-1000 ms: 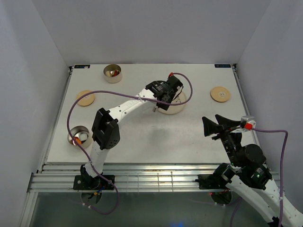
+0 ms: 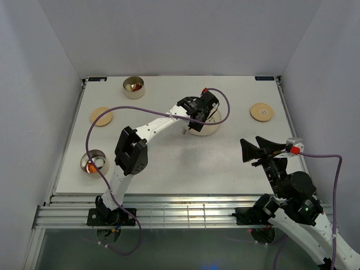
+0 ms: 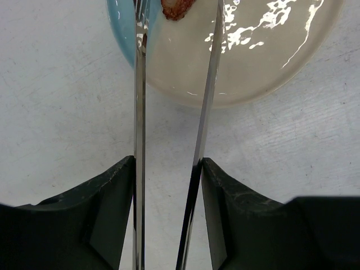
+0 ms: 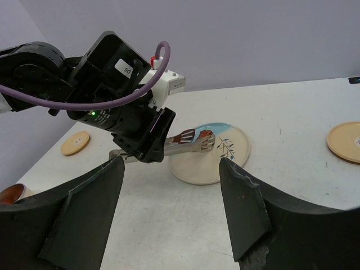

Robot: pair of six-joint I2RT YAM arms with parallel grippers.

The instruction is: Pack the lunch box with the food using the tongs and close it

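Metal tongs (image 3: 205, 112) are clasped in my left gripper, their two arms standing apart. Their slotted tips (image 4: 203, 145) are over a round cream plate (image 4: 194, 175) with a blue patch and a leaf pattern. A reddish-brown piece of food (image 3: 176, 9) shows near the tips, over the plate; whether the tongs grip it I cannot tell. From above, the left arm covers much of the plate (image 2: 209, 130). My right gripper (image 2: 253, 147) is open and empty, well to the front right of the plate.
A pot with food (image 2: 134, 88) stands at the back left, and a metal bowl (image 2: 94, 162) with orange and white contents at the front left. Wooden discs (image 2: 101, 116) lie left and right (image 2: 261, 112). The front middle of the table is clear.
Over the last second my left arm has shifted slightly to the right with the tongs. The right arm has not visibly moved.
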